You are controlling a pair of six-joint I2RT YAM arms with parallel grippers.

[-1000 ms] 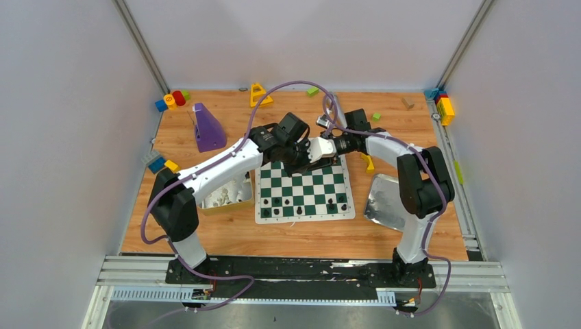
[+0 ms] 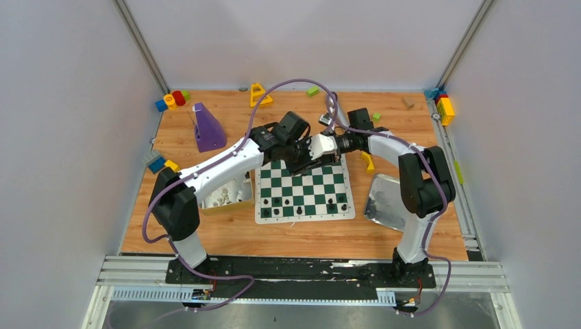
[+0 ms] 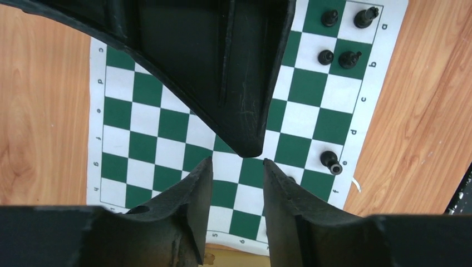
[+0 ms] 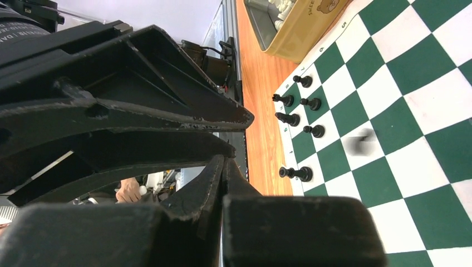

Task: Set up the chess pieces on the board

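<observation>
The green-and-white chessboard [image 2: 305,185] lies mid-table with several black pieces along its near side, including a tall black piece [image 3: 331,162]. Above it, my two grippers face each other. In the left wrist view my left gripper stands open and empty, with the right gripper's dark body in front. My right gripper is shut, its fingertips meeting with nothing visible between them. A blurred dark piece [image 4: 360,142] shows over the board, apart from both grippers; its kind cannot be made out.
A box of white pieces [image 2: 229,195] stands just left of the board. The metallic tray [image 2: 386,203] on the right looks empty. Purple [image 2: 207,128] and yellow blocks [image 2: 260,94] sit toward the back. Bare squares fill much of the board.
Just now, my right gripper closed above the chessboard and missed the dark piece that shows blurred there.
</observation>
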